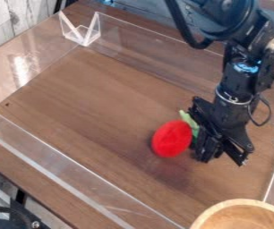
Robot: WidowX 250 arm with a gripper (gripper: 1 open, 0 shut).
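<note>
My gripper [208,143] is low over the right part of the wooden table, its black fingers just to the right of a red round object [172,138]. A green piece [190,120] shows behind the red object, partly hidden by the gripper. Whether the fingers hold anything is hard to tell.
A light wooden bowl [241,215] sits at the bottom right. A clear plastic bracket [82,29] stands at the back left. The left and middle of the table are clear, within transparent low walls.
</note>
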